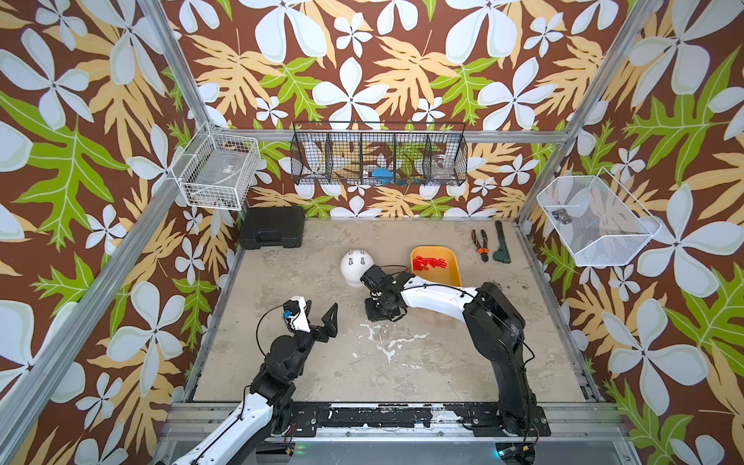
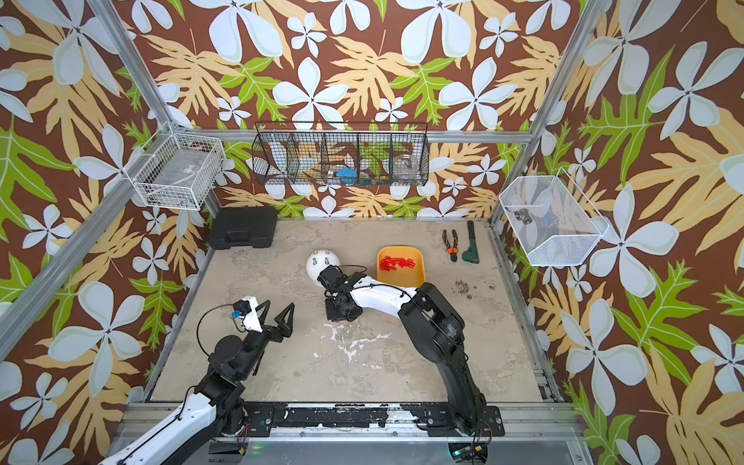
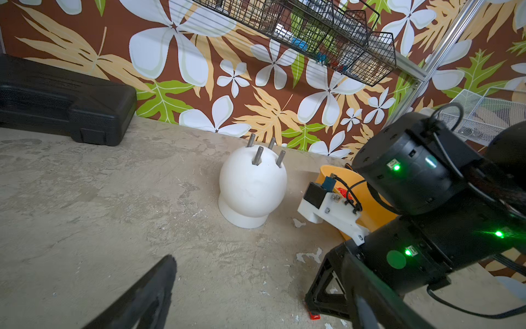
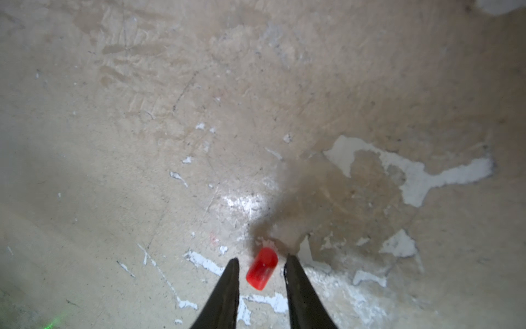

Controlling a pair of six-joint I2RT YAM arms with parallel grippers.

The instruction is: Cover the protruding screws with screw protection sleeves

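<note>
The white ball (image 3: 253, 181), on its base, has several metal screws (image 3: 258, 156) standing bare on its top. A short red sleeve (image 4: 262, 268) shows between the fingers of my right gripper, close above or on the table. A gap seems visible on both sides of it, so a firm hold cannot be told. In the left wrist view only a red bit (image 3: 314, 316) shows under that gripper. More red sleeves (image 1: 430, 263) lie in the yellow tray (image 1: 455, 271). My left gripper (image 1: 322, 314) stands open and empty, left of and nearer than the ball.
A black case (image 1: 271, 227) rests at the back left. Pliers (image 1: 480, 245) and a green-handled tool (image 1: 502, 242) lie at the back right. Wire baskets (image 1: 379, 159) hang above the back edge. Table room is free at the front and left.
</note>
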